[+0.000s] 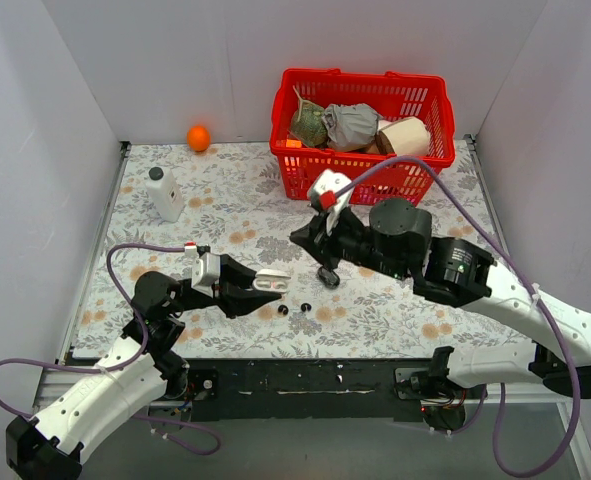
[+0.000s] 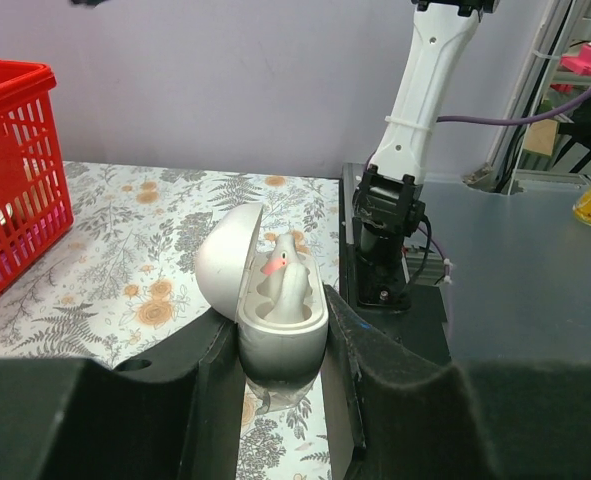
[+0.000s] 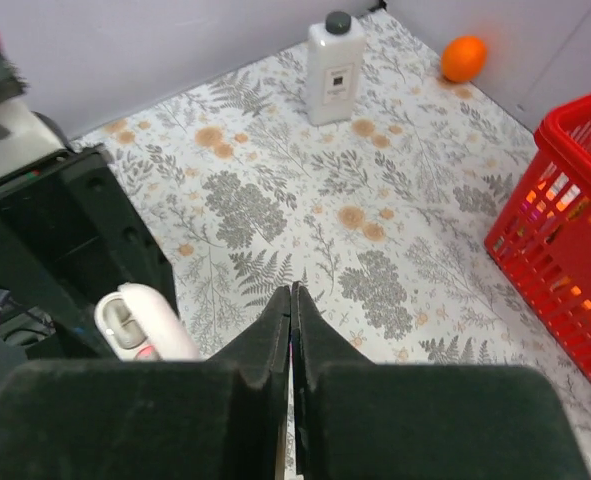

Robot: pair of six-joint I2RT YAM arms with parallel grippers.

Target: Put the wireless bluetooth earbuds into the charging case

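My left gripper (image 1: 255,290) is shut on the white open charging case, its lid raised, with a white earbud in it; the case also shows at lower left in the right wrist view (image 3: 145,320). My right gripper (image 1: 305,240) is above and right of the case, apart from it; its fingertips look shut together in the right wrist view, with nothing visible between them. Two small black objects (image 1: 283,309) lie on the table below the case, and a dark oval object (image 1: 328,278) lies to their right.
A red basket (image 1: 295,175) with several items stands at the back. A white bottle (image 1: 165,195) and an orange (image 1: 198,138) are at the back left. The patterned table (image 1: 455,320) is largely clear elsewhere.
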